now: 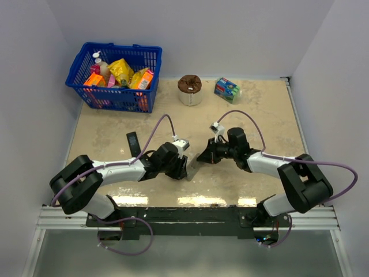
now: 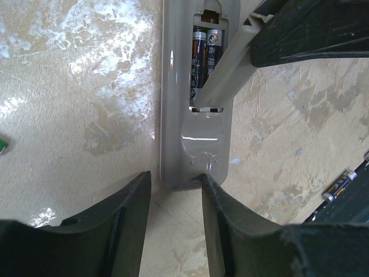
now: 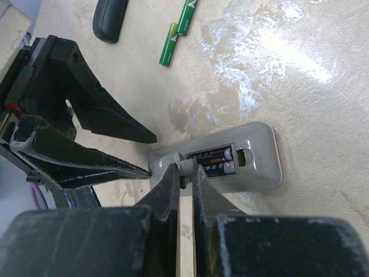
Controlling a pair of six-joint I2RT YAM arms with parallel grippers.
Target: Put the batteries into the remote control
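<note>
The grey remote control lies on the table with its battery compartment open. Two black batteries rest side by side inside it. My left gripper is at the remote's near end, one fingertip against it. The grey battery cover stands tilted over the compartment, its lower edge at the compartment's end. My right gripper is shut on this cover, which hides part of the batteries in the left wrist view.
Two green batteries lie beside a dark object. Another battery lies near the right arm. A black remote is at left, with a blue basket, a brown-topped roll and a box behind.
</note>
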